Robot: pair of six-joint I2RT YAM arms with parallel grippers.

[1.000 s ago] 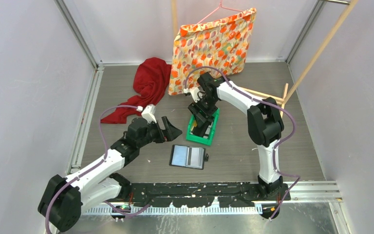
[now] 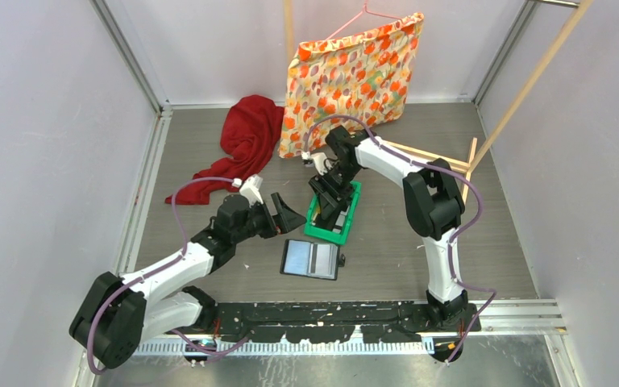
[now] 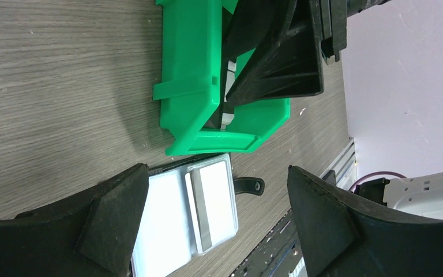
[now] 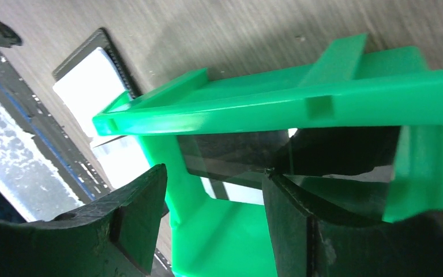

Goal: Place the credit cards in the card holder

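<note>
A green bin (image 3: 187, 63) holds several dark cards (image 4: 340, 147) and a white-banded one (image 4: 242, 193). My right gripper reaches down into the bin, fingers parted over the cards, with no card clearly between them. The card holder (image 2: 309, 259) lies open on the table below the bin, with clear sleeves and a dark edge. My left gripper stands open to the left of bin and holder in the top view, nothing between its fingers.
A red cloth (image 2: 246, 133) lies at the back left. A patterned cloth (image 2: 351, 76) hangs behind, near a wooden frame (image 2: 516, 101). Table space is clear to the right of the bin.
The right gripper has moved slightly toward the front of the table, and the green bin has shifted slightly the same way. The left gripper has moved slightly right.
</note>
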